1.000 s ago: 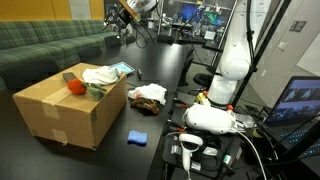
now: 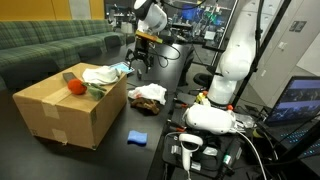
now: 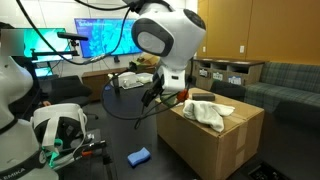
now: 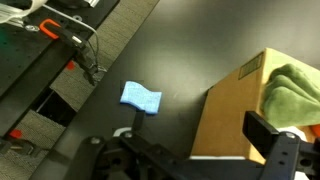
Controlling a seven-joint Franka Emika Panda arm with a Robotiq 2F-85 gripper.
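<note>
My gripper (image 2: 138, 66) is open and hangs above the table, past the far right corner of the cardboard box in exterior view 1. Nothing shows between its fingers in the wrist view, where the dark fingers stand wide apart at the bottom. A small blue block, perhaps a sponge (image 4: 141, 97), lies on the dark table, well apart from the gripper. The cardboard box (image 2: 65, 123) stands beside it. A white cloth (image 3: 207, 114) drapes over the box's edge, and a round orange thing (image 2: 77, 87) lies on top. Much of the box's contents is hidden.
Crumpled brown and white cloths (image 2: 148, 95) lie on the table beyond the blue block. A white arm base (image 2: 207, 121) with cables stands at the right. Bare dark table (image 4: 190, 50) surrounds the blue block.
The arm has come down and slightly to the right in exterior view 1, bringing the gripper lower. The box, the cloths and the blue block have stayed where they were.
</note>
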